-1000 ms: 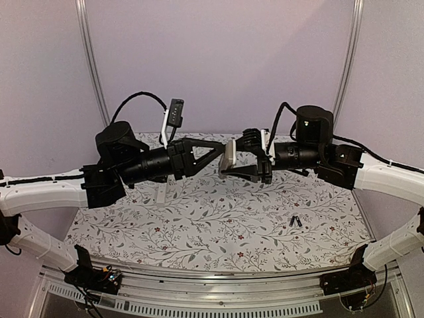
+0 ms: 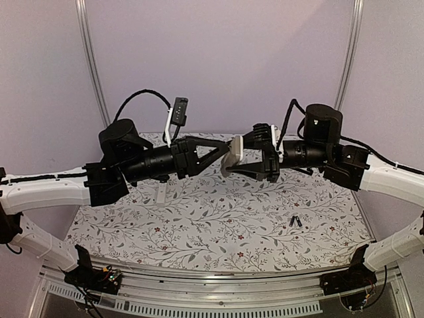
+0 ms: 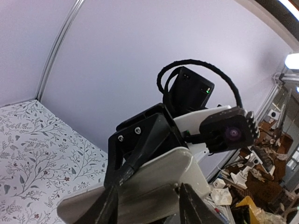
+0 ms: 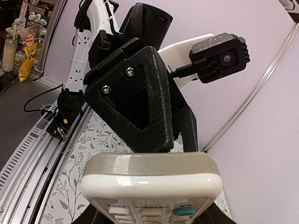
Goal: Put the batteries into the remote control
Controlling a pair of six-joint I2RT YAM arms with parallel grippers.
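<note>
In the air, my right gripper is shut on the grey-and-white remote control (image 2: 232,155), which is tilted. One end of the remote faces the right wrist camera, with white buttons and a blue-green one underneath. My left gripper reaches its back from the left, fingertips close to the smooth grey surface (image 3: 152,189). The left fingers stand apart, with the remote's back showing between and beyond them; whether they touch it cannot be told. Two small dark batteries, the left one (image 2: 292,220) and the right one (image 2: 299,221), lie on the table.
A pale, narrow object (image 2: 161,193) lies on the left of the floral tabletop (image 2: 199,232). The front middle of the table is clear. Both arms meet closely above the back middle, with little room between the grippers.
My right gripper has shifted slightly right and turned, and the remote looks more tilted. The left gripper has moved slightly right. The batteries have not moved.
</note>
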